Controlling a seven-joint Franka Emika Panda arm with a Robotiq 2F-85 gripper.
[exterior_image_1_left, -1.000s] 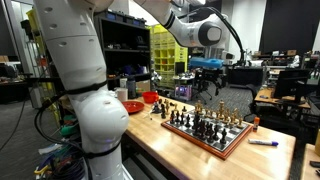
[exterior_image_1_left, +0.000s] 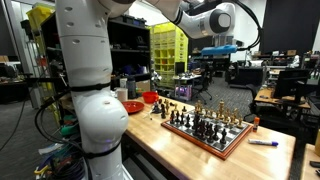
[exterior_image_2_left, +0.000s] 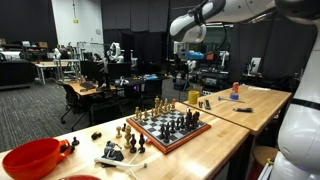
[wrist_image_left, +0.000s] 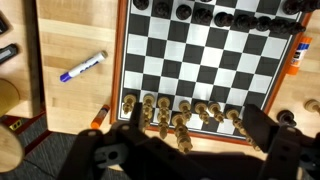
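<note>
My gripper stands open high above the chessboard (wrist_image_left: 121, 58), its two dark fingers wide apart at the bottom of the wrist view and nothing between them. In exterior view 1 the same gripper (exterior_image_1_left: 222, 50) hangs in the air, well clear of every piece. Black chess pieces (wrist_image_left: 183, 12) line one side of the board. Gold pieces (wrist_image_left: 182, 132) stand along the opposite side, partly hidden by the gripper in the wrist view. Most middle squares look empty.
A white marker (wrist_image_left: 84, 67) lies beside the board, with an orange stick (wrist_image_left: 100, 117) nearby. Another orange stick (wrist_image_left: 297, 58) lies on the table along the opposite side of the board. Loose pieces and a red bowl (exterior_image_2_left: 31, 158) share the wooden table. The table front (exterior_image_1_left: 200, 158) is bare.
Over the last second the arm has risen, carrying the gripper up and to the right in exterior view 1. The chess pieces show no visible movement.
</note>
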